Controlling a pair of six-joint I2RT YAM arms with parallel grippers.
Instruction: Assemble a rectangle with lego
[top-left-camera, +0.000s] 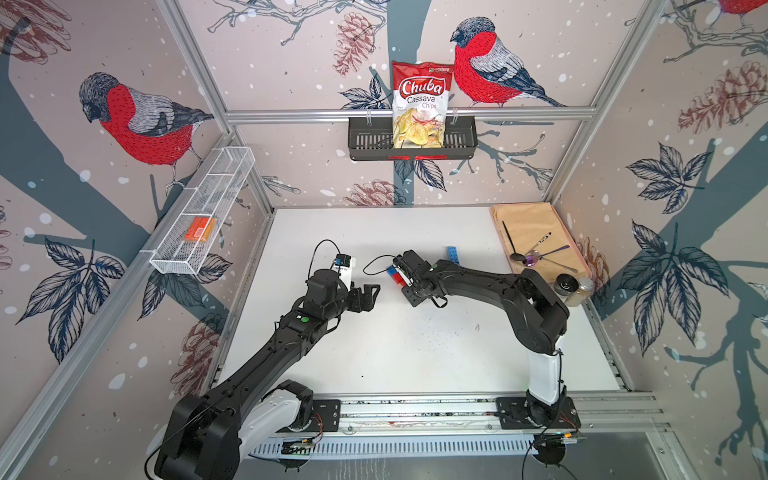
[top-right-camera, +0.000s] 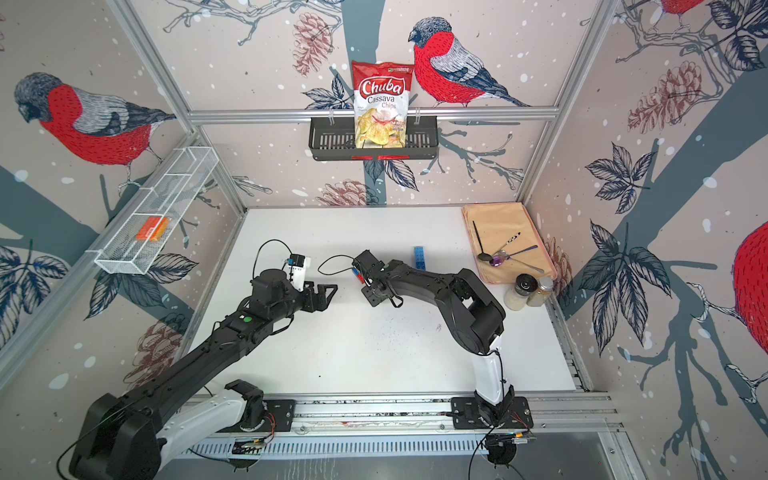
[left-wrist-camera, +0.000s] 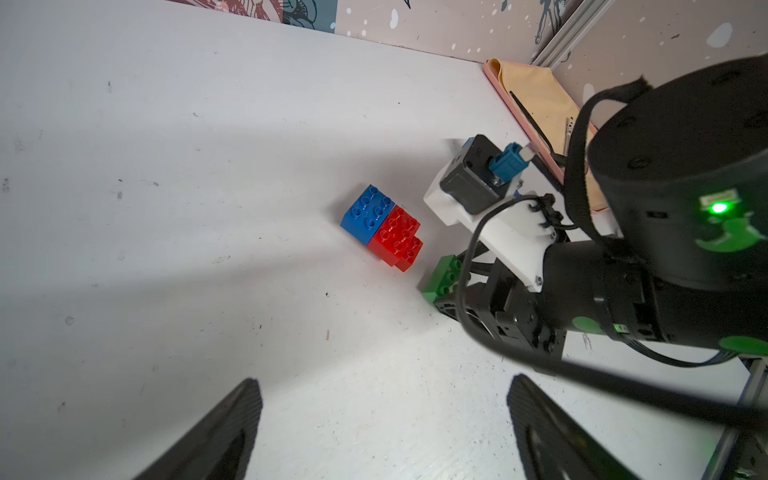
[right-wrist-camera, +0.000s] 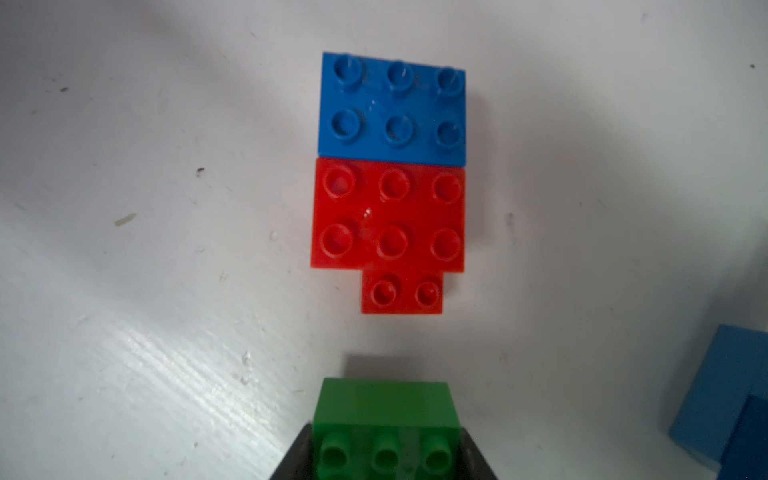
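A blue brick (right-wrist-camera: 392, 108) and red bricks (right-wrist-camera: 388, 212) lie joined on the table, a narrower red piece at the red end. My right gripper is shut on a green brick (right-wrist-camera: 386, 400), a short gap from that red end in the right wrist view; the left wrist view also shows the green brick (left-wrist-camera: 438, 280) in it. My left gripper stands open and empty, left of the bricks in the top views.
More blue bricks (right-wrist-camera: 720, 384) lie to the right. An orange board (top-left-camera: 520, 220) with utensils and jars (top-left-camera: 580, 292) occupy the back and right side. The table's left and front areas are clear.
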